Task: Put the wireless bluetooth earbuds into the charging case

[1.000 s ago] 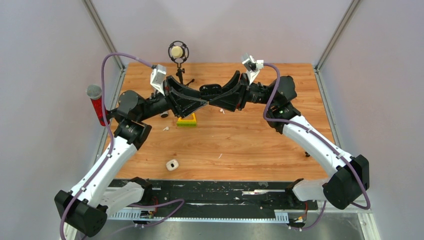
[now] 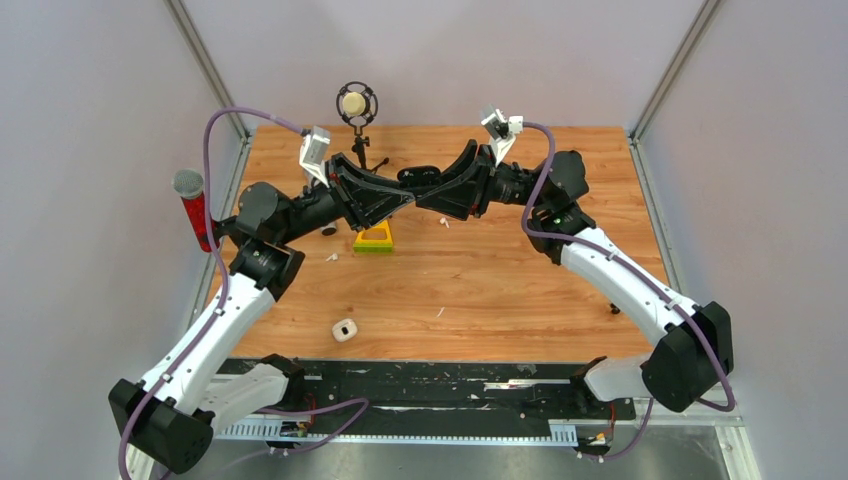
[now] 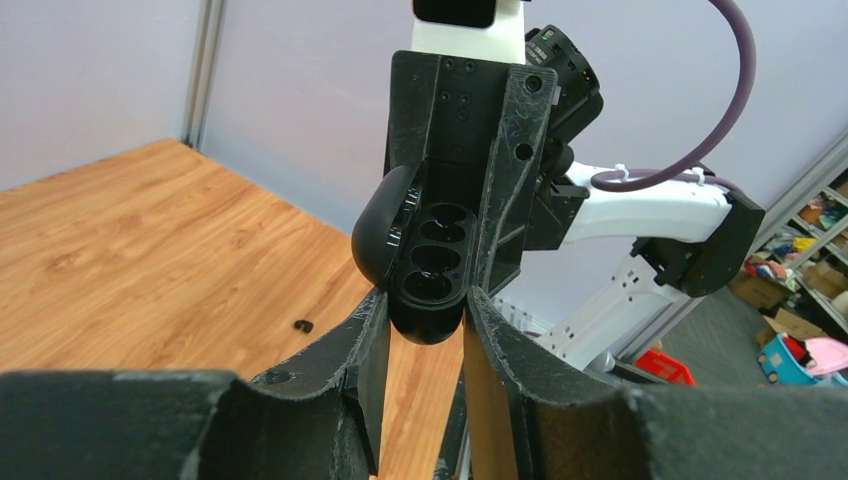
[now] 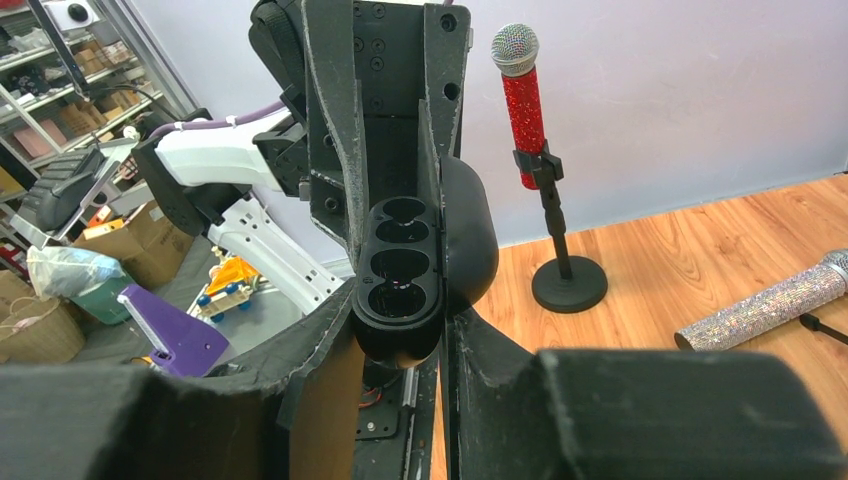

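The black charging case [image 3: 425, 262] is held up above the table between my two arms, its lid [image 3: 380, 235] swung open and its dark sockets showing. My right gripper is shut on one end of the case. At the opposite end, my left gripper has a finger on each side of the case body, part open; whether they press on it cannot be told. On the table a small black pair [image 3: 303, 325], apparently the earbuds, lies apart from the case, visible also as a dark spot [image 2: 614, 309] at the right in the top view.
A yellow-green block [image 2: 374, 246], a white square item [image 2: 344, 330] and small white pieces [image 2: 332, 257] lie on the table. A red microphone [image 4: 524, 115] on a stand and a glittery one [image 4: 770, 305] are at the left side. The table's middle and right are mostly clear.
My right arm has shifted slightly to the left, with the case moving a little left too. The left arm looks nearly unmoved, and the table items stay put.
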